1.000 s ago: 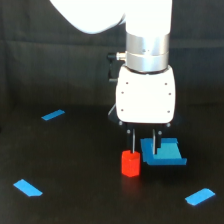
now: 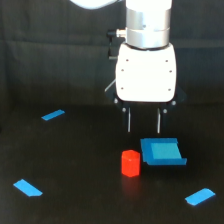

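Note:
A small red block point(image 2: 130, 163) stands on the dark table near the middle of the view. Just right of it lies a blue square tray point(image 2: 145, 153), with a lighter blue area point(image 2: 165, 150) inside its edges; whether that is the tray's floor or a separate piece I cannot tell. My gripper point(image 2: 143, 121) hangs above and behind these two, pointing down. Its two thin fingers point(image 2: 129, 121) are spread apart with nothing between them. The red block is clear of the gripper.
Blue tape strips mark the table at the back left point(image 2: 53, 115), the front left point(image 2: 27, 188) and the front right point(image 2: 200, 197). A dark curtain point(image 2: 45, 60) closes off the back. The table's left half is free.
My gripper has risen, and its fingers stand wider apart than before. The red block and the blue tray look unmoved.

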